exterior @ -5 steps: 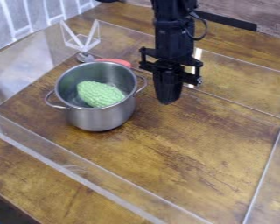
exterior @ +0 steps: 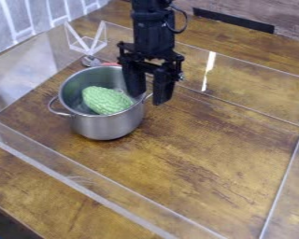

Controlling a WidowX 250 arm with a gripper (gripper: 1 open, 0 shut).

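Note:
A steel pot [exterior: 105, 125] with side handles stands left of centre, holding a green textured object [exterior: 105, 99]. My black gripper [exterior: 151, 96] hangs at the pot's right rim, its fingers pointing down. How far apart the fingers are is hard to make out against the dark arm, and so is whether anything lies between them.
A utensil with a red handle [exterior: 97, 62] lies behind the pot, partly hidden. The wooden table [exterior: 215, 163] is bare to the right and in front. Clear edges or panels run along the left and right sides.
My gripper has moved left from the open table to the pot's right rim, over the last second. The pot and its contents look unmoved.

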